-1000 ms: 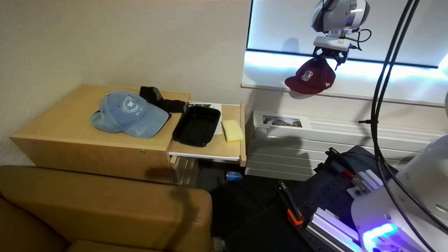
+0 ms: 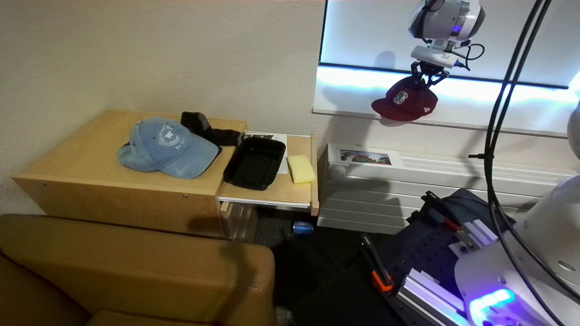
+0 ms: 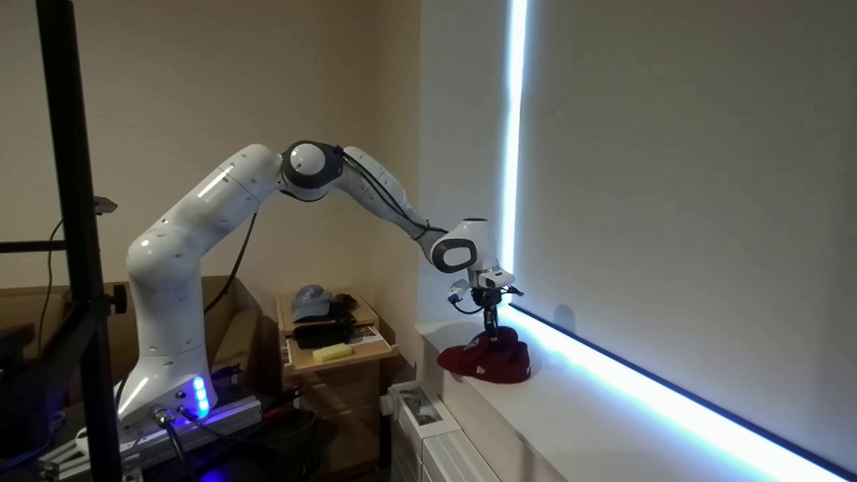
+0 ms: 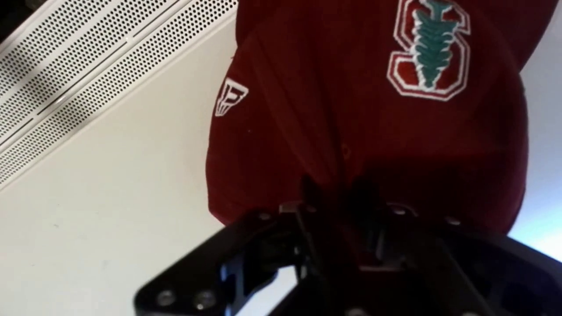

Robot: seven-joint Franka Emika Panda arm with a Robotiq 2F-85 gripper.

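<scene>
A maroon cap [image 2: 408, 100] with a white-edged S and green tree emblem rests on the white window sill, its brim toward the sill's edge. Directly above it is my gripper, fingers pointing down at the crown. In the wrist view the fingers are part closed, with a ridge of maroon cloth [image 4: 316, 142] running up into the narrow gap between them. Whether they are pressed firmly on that fold cannot be made out, as the tips are dark and blurred. From the side, the gripper's fingertips meet the top of the cap [image 3: 502, 361].
Below the sill is a white radiator [image 2: 359, 187] with a picture on top. On the wooden cabinet to the left lie a blue cap [image 2: 163, 144] and dark cloth [image 2: 209, 130]; a black tray [image 2: 255, 163] and yellow sponge [image 2: 300, 168] occupy its pulled-out shelf.
The gripper's fingers have come closer together over the cap. The arm has shifted slightly to the right and down in exterior view 1, and the cap has shifted slightly right as well.
</scene>
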